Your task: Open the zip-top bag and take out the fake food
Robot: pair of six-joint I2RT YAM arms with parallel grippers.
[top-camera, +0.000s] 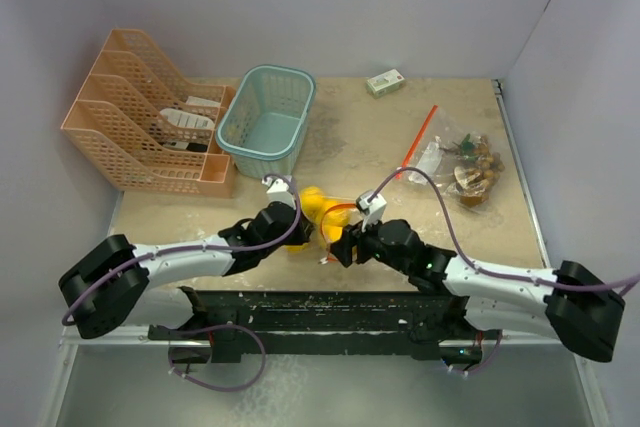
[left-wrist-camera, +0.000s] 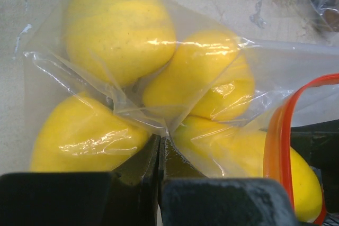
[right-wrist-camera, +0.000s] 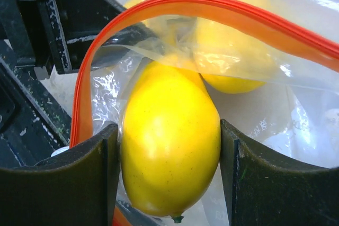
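Note:
The zip top bag (left-wrist-camera: 122, 104) of yellow fake fruit lies at the front middle; its red zipper (right-wrist-camera: 175, 1) arches open over a yellow fruit (right-wrist-camera: 169, 136), which sits between the fingers of my right gripper (top-camera: 345, 247), the fingers touching both its sides. In the left wrist view, more fruits (left-wrist-camera: 116, 30) lie inside the clear plastic. My left gripper is shut at the bag's plastic between fruits; whether plastic is pinched in it is hard to see.
A teal basket (top-camera: 265, 122) and a peach slotted rack (top-camera: 140, 117) stand behind on the left. A second bag (top-camera: 460, 167) with brown items lies at the right. A small box (top-camera: 385, 84) is at the back; bare table lies between.

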